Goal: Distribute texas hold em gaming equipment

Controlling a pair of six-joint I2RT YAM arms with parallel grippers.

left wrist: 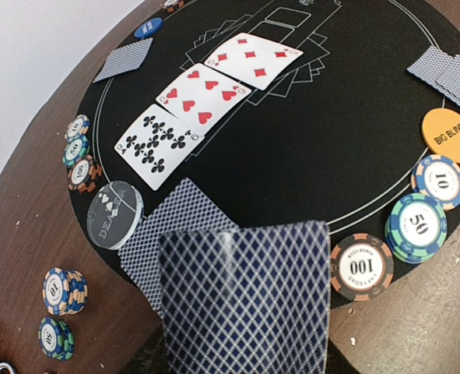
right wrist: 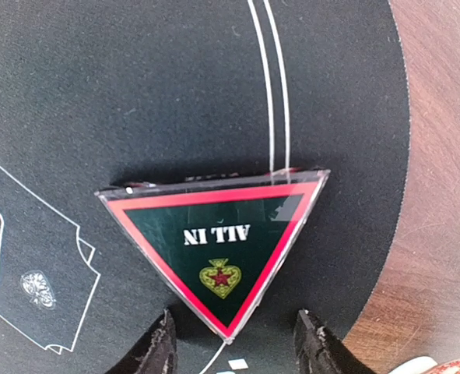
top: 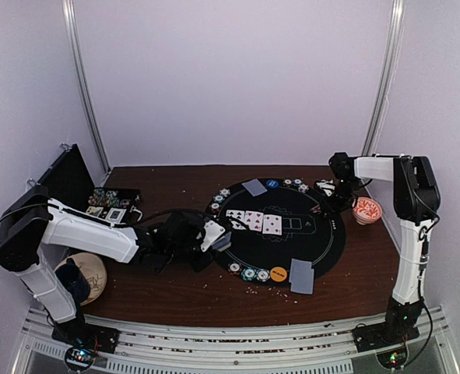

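My left gripper (top: 212, 241) is shut on a blue-backed card deck (left wrist: 244, 304), held over the mat's edge near the dealer button (left wrist: 114, 214) and more face-down cards (left wrist: 171, 210). At the mat's right side my right gripper is low over the felt, fingers either side of the tip of the triangular ALL IN marker (right wrist: 214, 234); whether they grip it is unclear. Three face-up cards (top: 253, 220) lie mid-mat, face-down pairs (top: 301, 275) at near and far sides, with chip stacks (left wrist: 416, 226), a big blind (left wrist: 449, 134) and small blind button (left wrist: 149, 26).
A red-and-white bowl (top: 367, 209) stands just right of the mat. An open case (top: 66, 179), a box (top: 113, 199) and a mug (top: 74, 280) on a round board are at the left. Spare chip stacks (left wrist: 64, 291) lie off the mat.
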